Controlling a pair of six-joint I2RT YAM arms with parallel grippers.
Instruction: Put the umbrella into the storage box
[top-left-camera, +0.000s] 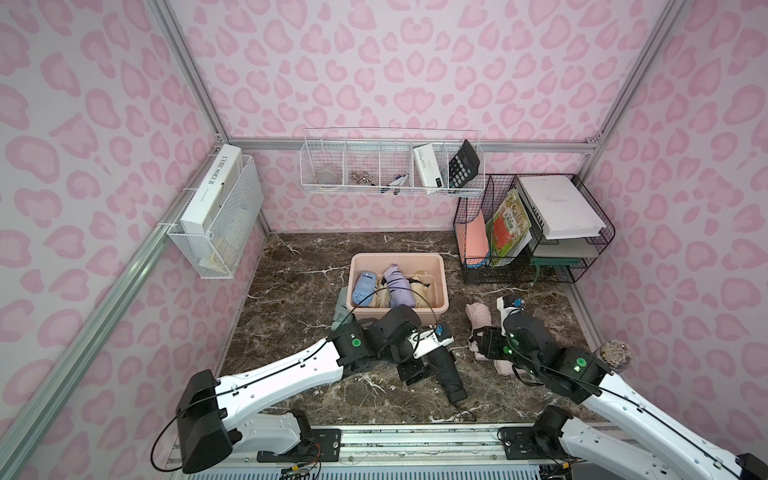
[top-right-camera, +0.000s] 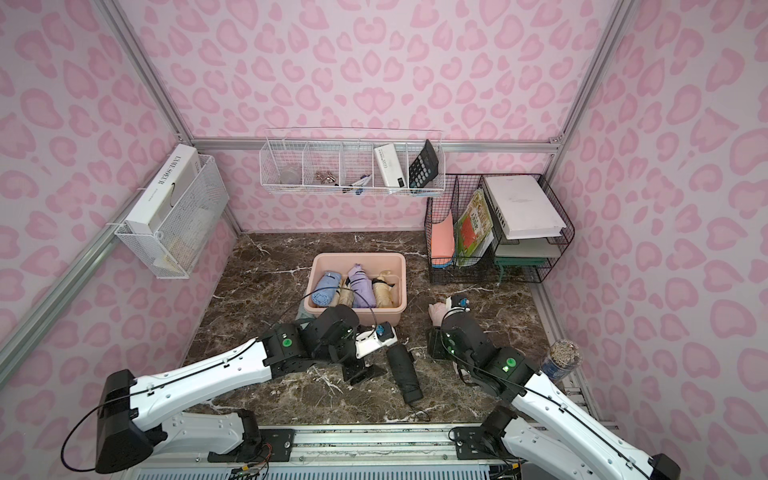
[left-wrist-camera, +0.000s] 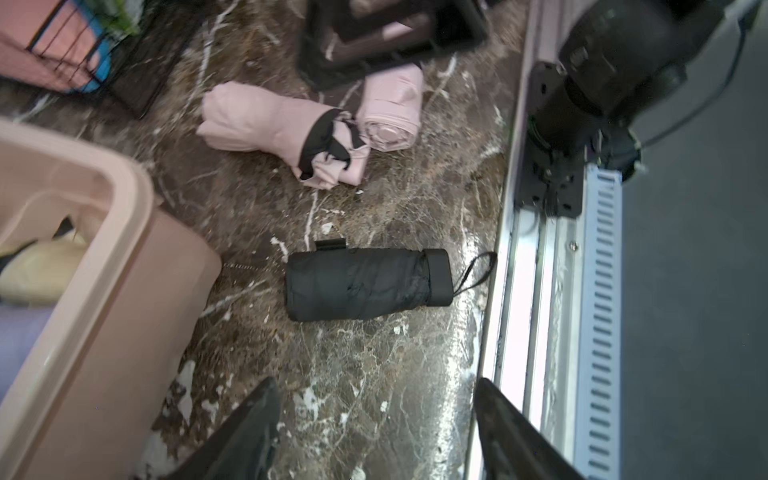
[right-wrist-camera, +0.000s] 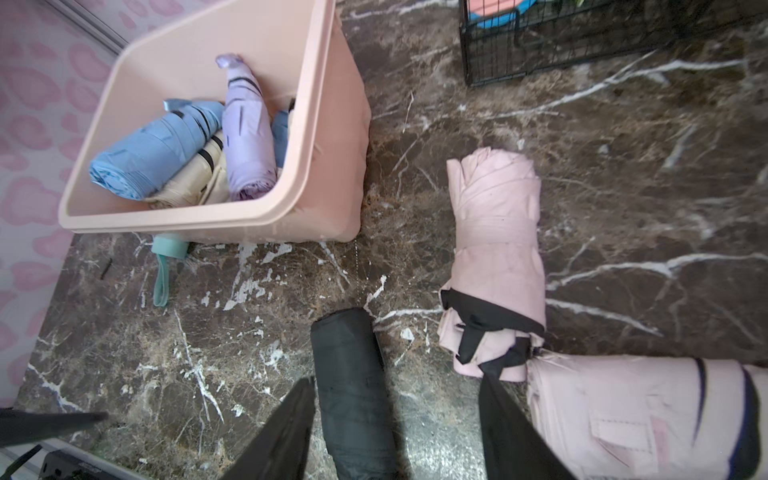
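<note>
A pink storage box (top-left-camera: 438, 280) holds rolled blue (right-wrist-camera: 156, 148), cream and lilac (right-wrist-camera: 248, 136) umbrellas. A black umbrella (left-wrist-camera: 356, 284) lies on the counter beside it. Two pink umbrellas (right-wrist-camera: 492, 248) (right-wrist-camera: 640, 416) lie to its right, one with a black strap. My left gripper hangs above the counter near the black umbrella, fingers apart, nothing between them. My right gripper is over the pink and black umbrellas, also open and empty.
A black wire rack (top-left-camera: 496, 272) with papers stands at the back right. White wire baskets (top-left-camera: 344, 184) hang on the walls. A teal umbrella (right-wrist-camera: 169, 248) lies by the box's front left corner. A jar (top-right-camera: 560, 360) is at the right edge.
</note>
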